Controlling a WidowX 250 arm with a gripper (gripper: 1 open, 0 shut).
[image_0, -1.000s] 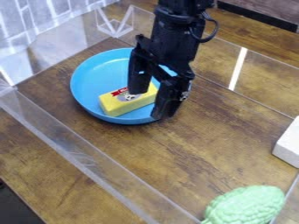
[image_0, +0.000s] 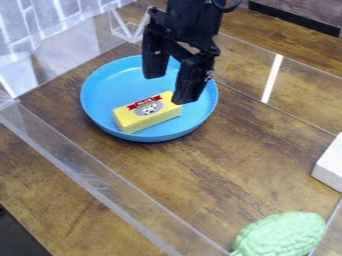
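A black gripper (image_0: 174, 70) hangs over a blue plate (image_0: 104, 92), its two fingers spread apart with nothing visible between them. On the plate lies a yellow block with a red label (image_0: 144, 114), below the gripper and a little to its left.
A green brain-like object (image_0: 278, 236) lies at the lower right, and a white block (image_0: 329, 160) at the right edge. Clear plastic strips border the wooden table (image_0: 201, 180) at left. The middle right is clear.
The gripper has moved upward, away from the table, uncovering more of the plate and the yellow block. The block appears in the same place.
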